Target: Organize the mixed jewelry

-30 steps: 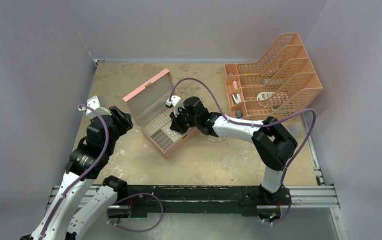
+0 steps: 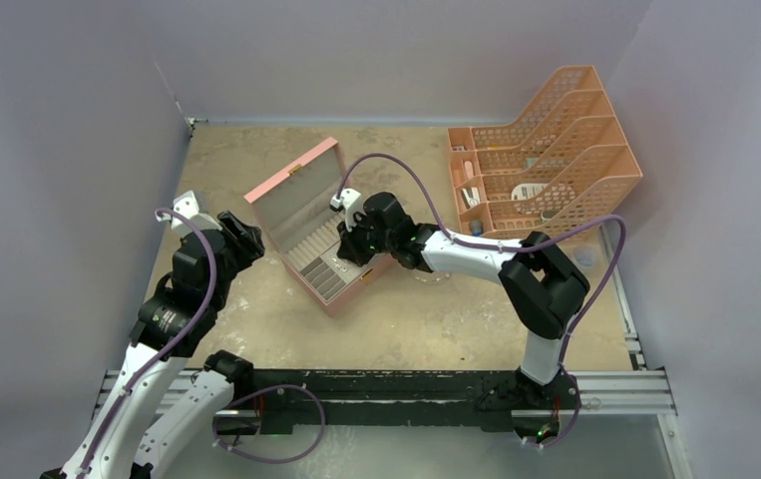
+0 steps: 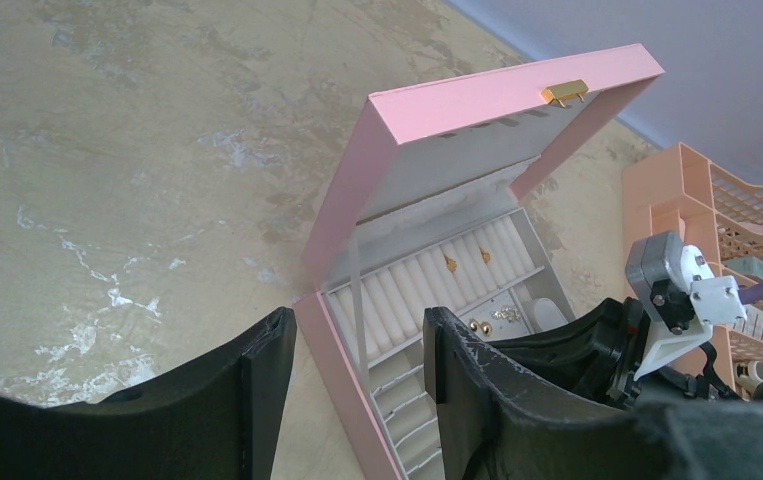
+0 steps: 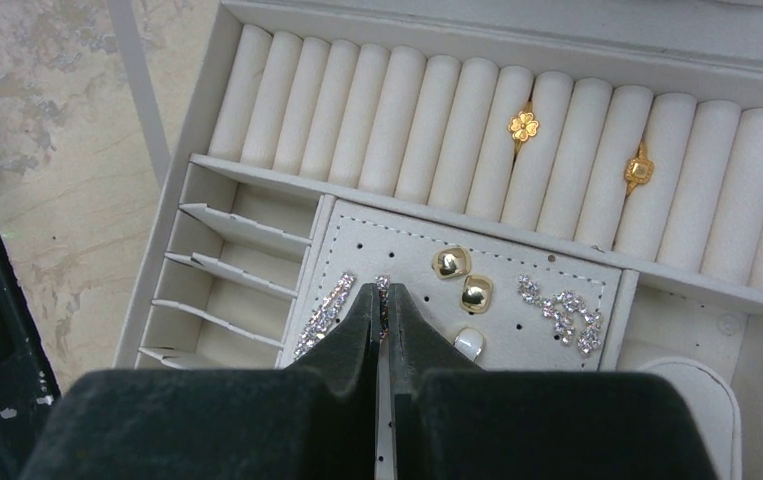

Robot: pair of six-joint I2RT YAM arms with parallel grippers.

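Note:
The open pink jewelry box (image 2: 296, 172) holds two gold rings (image 4: 523, 128) in its roll slots, with gold earrings (image 4: 476, 294) and rhinestone pieces (image 4: 562, 310) on the pad. My right gripper is down over that pad, shut at a narrow sparkly piece by its fingertips; whether it grips that piece is unclear. My left gripper hangs open left of the box, with nothing visible between its fingers.
A peach desk organizer (image 2: 516, 210) with assorted items stands at the back right. A bracelet-like chain lies right of the box, partly under the right arm. The front table is clear.

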